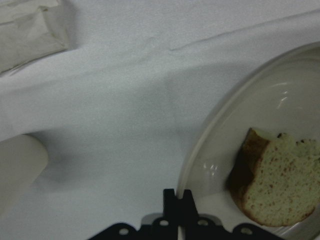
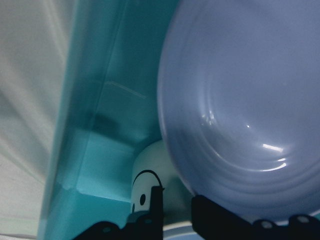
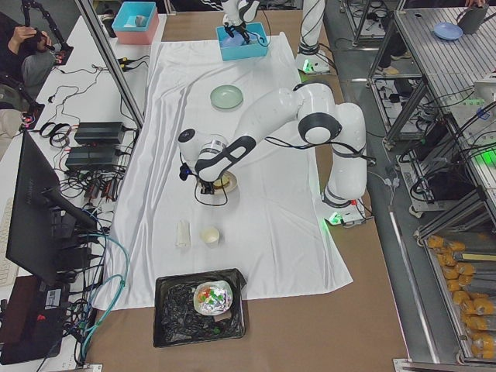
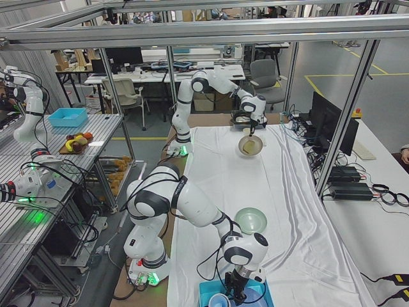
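My left gripper is shut on the rim of a beige plate (image 1: 215, 165) holding a slice of bread (image 1: 277, 182); in the camera left view it hangs over the cloth's middle. Beside it are a white cup (image 1: 17, 167) and a paper packet (image 1: 30, 35), also seen below it in the camera left view. My right gripper is down in a blue bin (image 2: 80, 150) at the cloth's other end, by a lilac bowl (image 2: 240, 95) and a white cup with a drawn face (image 2: 145, 192); whether it grips anything is unclear.
A green plate (image 3: 226, 96) lies on the white cloth between the arms. A black tray (image 3: 174, 310) with a dish of colourful items sits at the near edge. The cloth's sides are mostly clear.
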